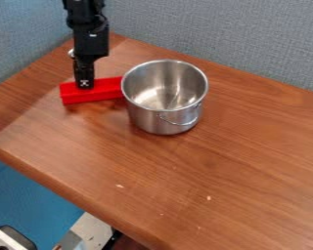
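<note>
My black gripper (83, 80) reaches down from the top left onto a long red block (107, 90) lying on the wooden table. The gripper is shut, its tip at the left half of the block; whether anything is between the fingers is hard to tell. Just right of the block stands a steel pot (164, 107), upright, with a wire handle on its front side, close to the block's right end.
The wooden table (225, 186) is clear to the right and in front. Grey-blue padded walls (225, 39) rise behind and at the left. The table's edge runs along the lower left, with blue floor beyond.
</note>
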